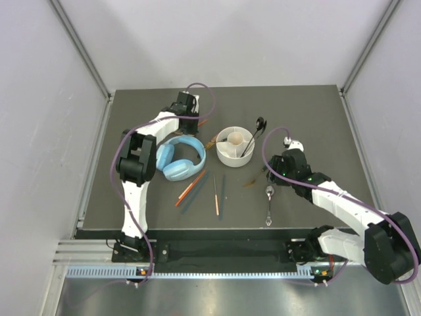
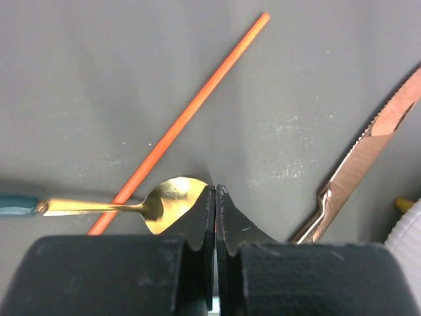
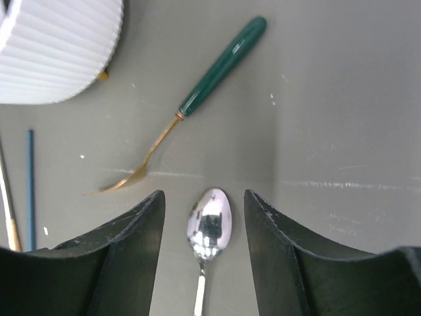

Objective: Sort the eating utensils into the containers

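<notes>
In the left wrist view my left gripper is shut with nothing between its fingers. A gold spoon point(image 2: 182, 197) with a green handle lies just left of the fingertips, outside them, its neck over an orange chopstick point(image 2: 191, 110). To the right lies a copper-coloured knife point(image 2: 352, 172). My right gripper stands open above a silver spoon point(image 3: 210, 224), whose bowl shows between the fingers from above. Beyond it lies a gold fork-like utensil point(image 3: 217, 76) with a green handle. The white divided container point(image 1: 230, 159) holds dark spoons point(image 1: 259, 126).
Blue headphones point(image 1: 178, 170) lie close in front of my left gripper. Nearer the front edge are an orange chopstick point(image 1: 191, 187), blue sticks point(image 1: 222, 197) and a thin brush-like stick point(image 1: 216, 195). The table's back right is clear.
</notes>
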